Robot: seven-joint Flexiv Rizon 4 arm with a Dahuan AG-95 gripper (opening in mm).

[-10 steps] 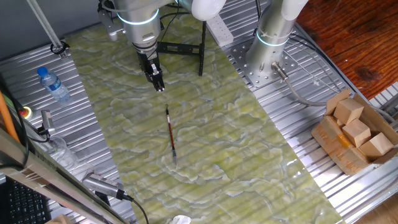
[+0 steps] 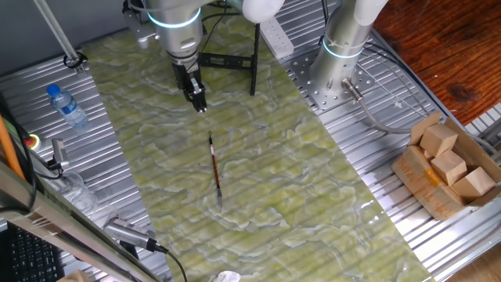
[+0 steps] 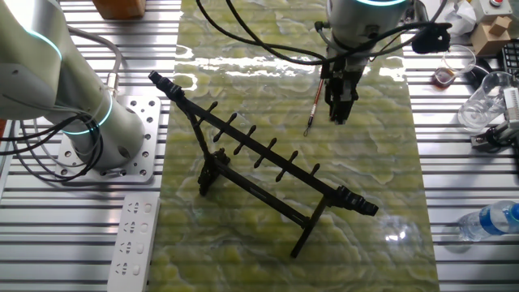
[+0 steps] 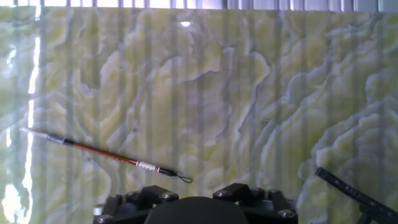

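A brush with a reddish-brown handle (image 2: 214, 166) lies on the green marbled mat (image 2: 297, 211), its hanging loop toward my gripper (image 2: 200, 110). In the wrist view the brush (image 4: 106, 152) slants across the left, bristles to the far left and loop near the fingers. My gripper is above the mat, its two fingers apart with nothing between them. A black rack with a row of pegs (image 3: 259, 150) stands on the mat near the arm's base; nothing hangs from it. In exterior view 2 the brush (image 3: 314, 105) is partly hidden behind the arm and cables.
A water bottle (image 2: 67, 106) stands left of the mat. Right of it, a cardboard box (image 2: 427, 184) holds wooden blocks. A white power strip (image 3: 134, 243) lies beside the rack. Cables (image 3: 268, 50) loop around the arm. Much of the mat around the brush is bare.
My gripper has shifted very slightly toward the back, away from the brush. The brush and the rack have not moved.
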